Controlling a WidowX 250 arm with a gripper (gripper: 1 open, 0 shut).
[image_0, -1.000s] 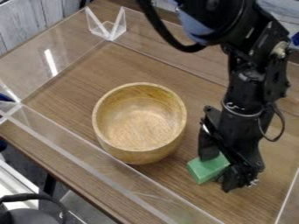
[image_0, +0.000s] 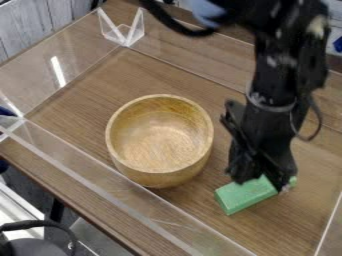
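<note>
A green block (image_0: 247, 197) lies on the wooden table right of a round, light wooden bowl (image_0: 156, 125). The black gripper (image_0: 261, 170) is just above and behind the block, blurred by motion, so whether its fingers touch it is unclear. Whether the gripper is open or shut is hard to make out; it looks shut, and the block lies below it on the table.
A small clear plastic piece (image_0: 122, 28) stands at the back left. The table (image_0: 74, 90) is otherwise bare left of and behind the bowl. Clear edging runs along the table's near-left side.
The gripper has risen from over the green block, which now shows more fully beneath it. The bowl has not moved.
</note>
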